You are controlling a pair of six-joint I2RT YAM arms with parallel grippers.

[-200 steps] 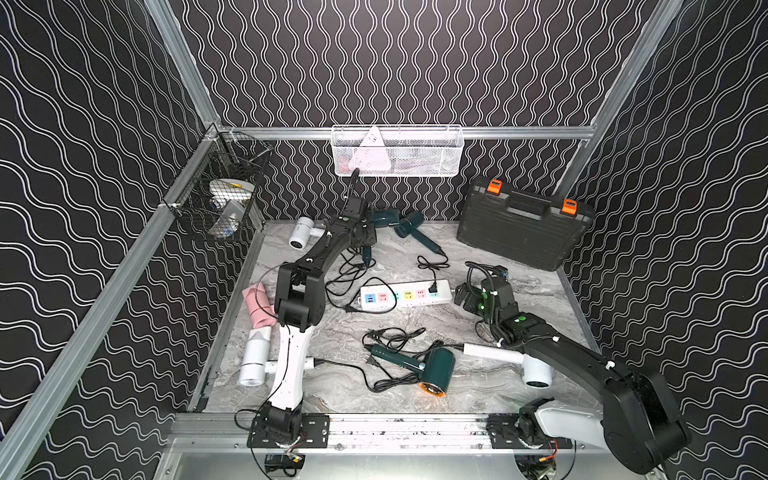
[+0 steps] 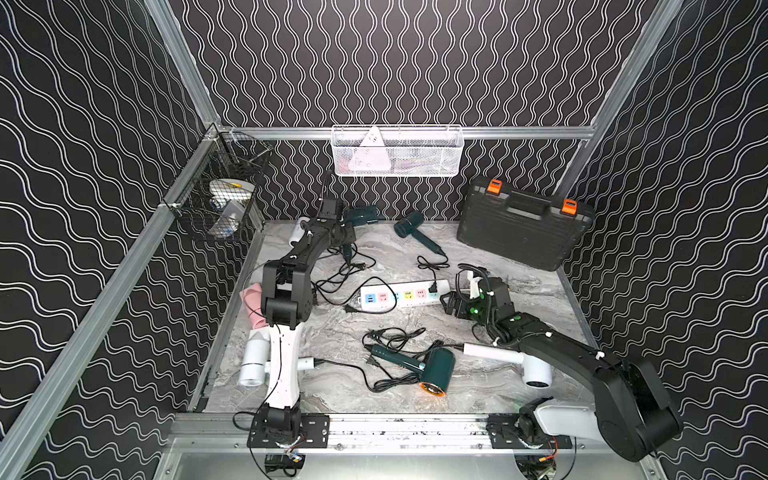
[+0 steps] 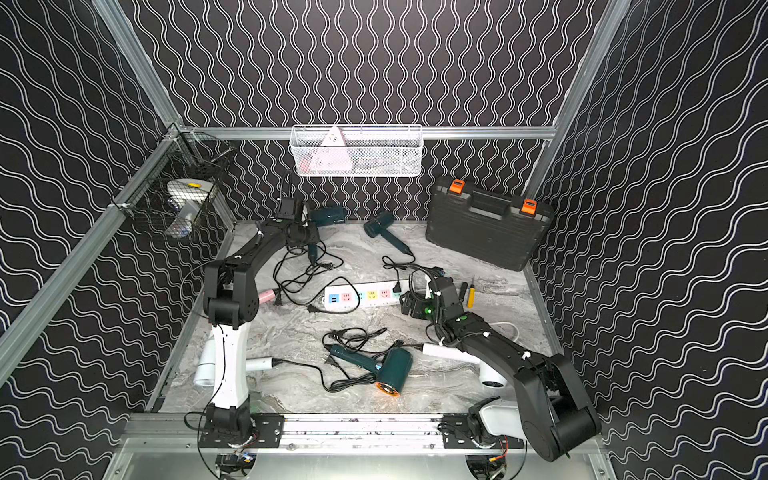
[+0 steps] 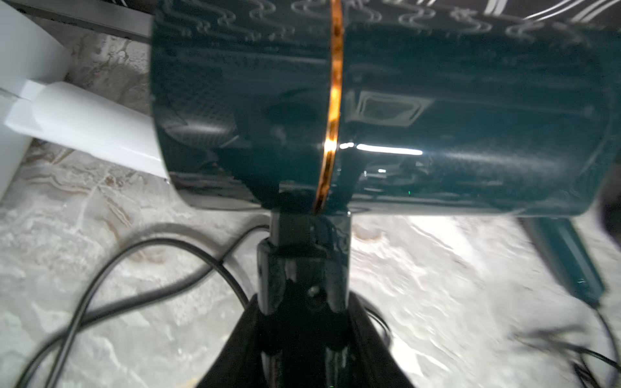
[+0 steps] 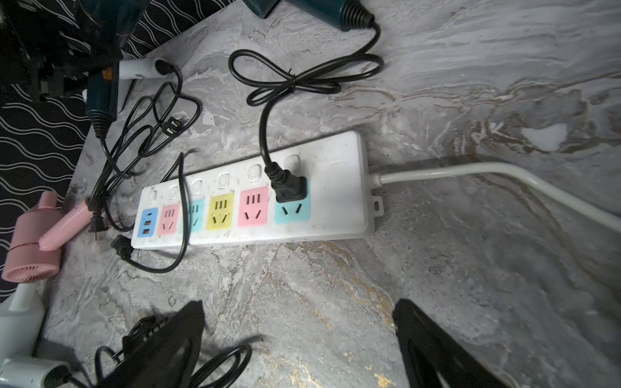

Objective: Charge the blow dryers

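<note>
My left gripper is around the handle of a dark green dryer at the back left; whether its fingers grip is unclear. A white power strip holds one black plug at its right end; another plug lies beside its left end. My right gripper stands open above the table, by the strip's right end, nothing between its fingers. Other dryers lie about: green in front, green at the back, pink left, white ones at the front.
A black case stands at the back right. A wire basket hangs on the left rail, a white mesh basket on the back rail. Cables cover much of the middle table.
The left arm and the green dryer at it have moved leftward. My right gripper has shifted slightly left and down, toward the strip's end.
</note>
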